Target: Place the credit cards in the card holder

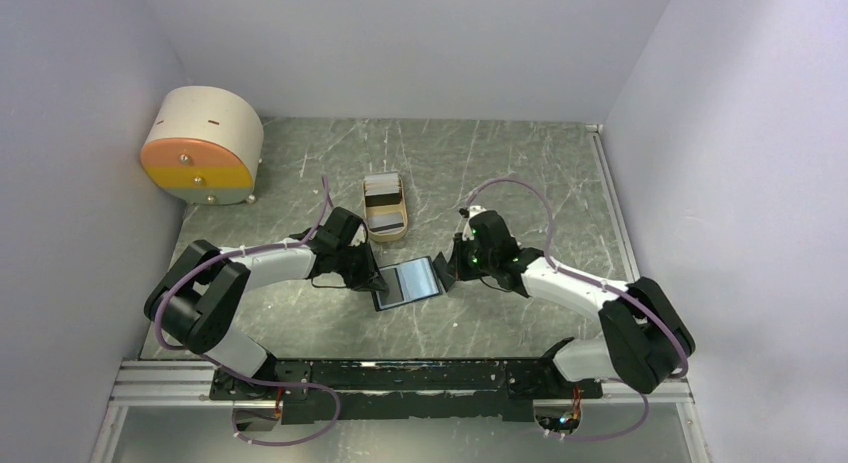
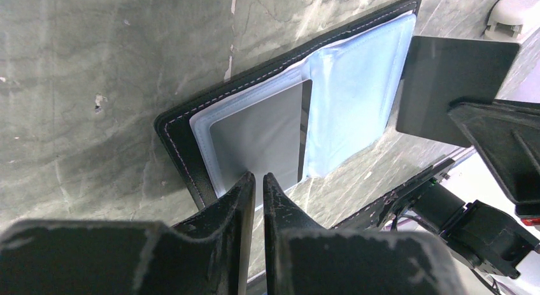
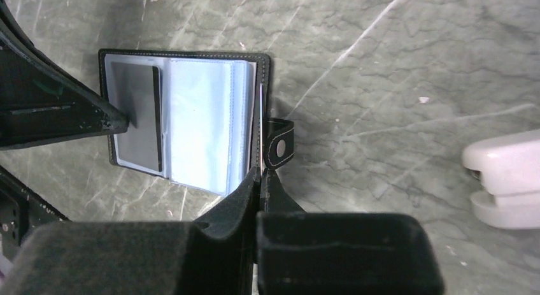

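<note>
The open black card holder (image 2: 347, 34) lies between my grippers, a grey card (image 2: 255, 132) in its left part and clear blue sleeves (image 3: 200, 116) on the right. My left gripper is shut at the holder's edge by the grey card; what is between its fingers is hidden. My right gripper is shut on a dark card, seen edge-on in the right wrist view, held upright or tilted at the holder's right edge.
A tan tray of cards (image 1: 385, 231) stands behind the holder. A small drawer cabinet (image 1: 203, 133) is at the back left, walls surround the table, and the back right is clear.
</note>
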